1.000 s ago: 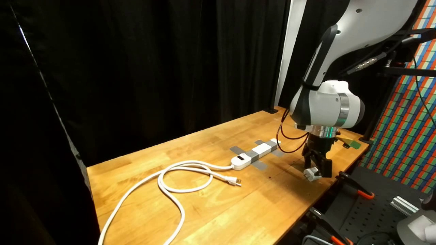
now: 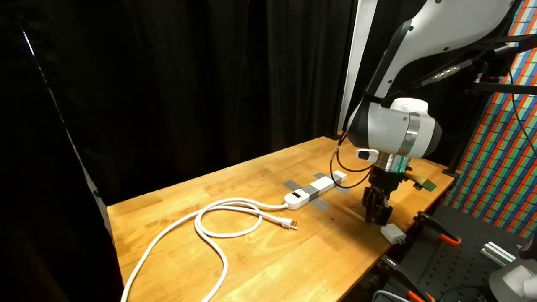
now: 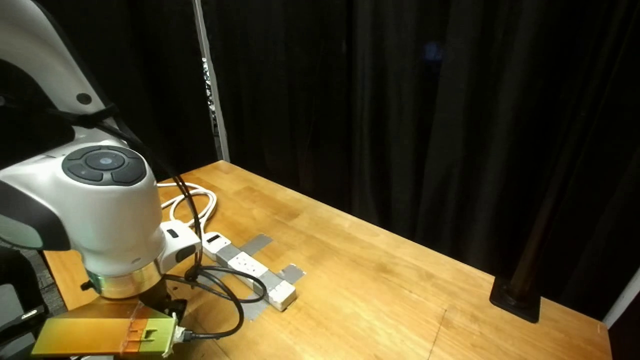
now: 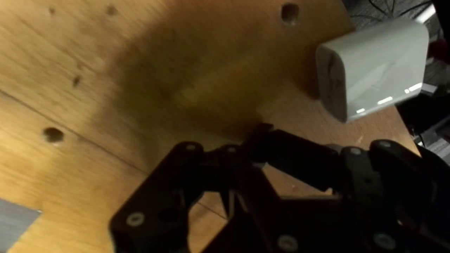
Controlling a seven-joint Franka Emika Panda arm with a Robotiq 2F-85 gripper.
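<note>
A white power adapter (image 2: pixel 393 233) lies at the table's near right edge, with small prongs facing outward past that edge. In the wrist view the adapter (image 4: pixel 379 69) is at upper right, clear of the fingers. My gripper is low over the wood with its two dark fingers brought together and nothing visible between them. From exterior view 1 the gripper (image 2: pixel 376 214) stands just behind and left of the adapter. In exterior view 2 the arm hides the fingers and adapter.
A white power strip (image 2: pixel 322 185) is fixed to the table with grey tape. Its cord loops leftward, and its plug (image 2: pixel 285 223) lies loose. Orange-handled clamps (image 2: pixel 449 240) grip the right edge. Open wood spreads across the front and far side.
The adapter was between the open fingers; the fingers have since closed, and it now lies outside them, nearer the table edge. The arm has shifted left in exterior view 1.
</note>
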